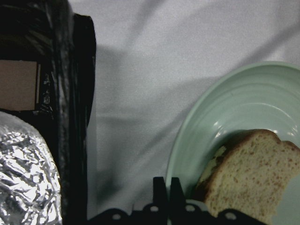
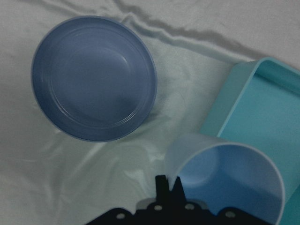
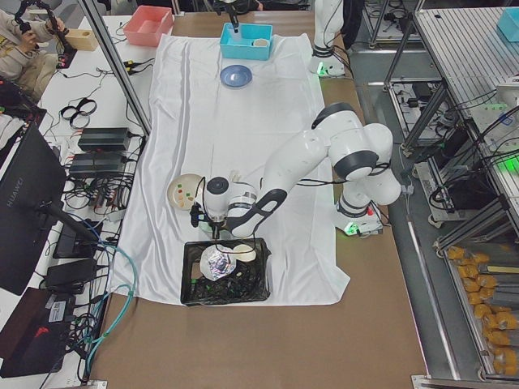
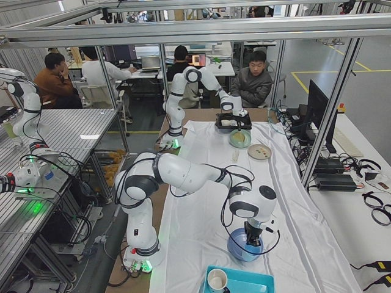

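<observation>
In the left wrist view my left gripper is shut on the rim of a green plate [image 1: 245,93] holding a slice of bread [image 1: 251,178], beside a black-lined box [image 1: 70,93] with a foil-covered item [image 1: 26,173]. In the right wrist view my right gripper is shut on the wall of a light blue cup [image 2: 220,183], held at the edge of a cyan bin [image 2: 236,93]. A blue plate [image 2: 93,79] lies nearby on the cloth.
A beige plate [image 3: 185,191] with small pieces lies near the left arm. A pink bin [image 3: 147,24] sits on the side table. The cloth's middle [image 3: 231,121] is mostly clear.
</observation>
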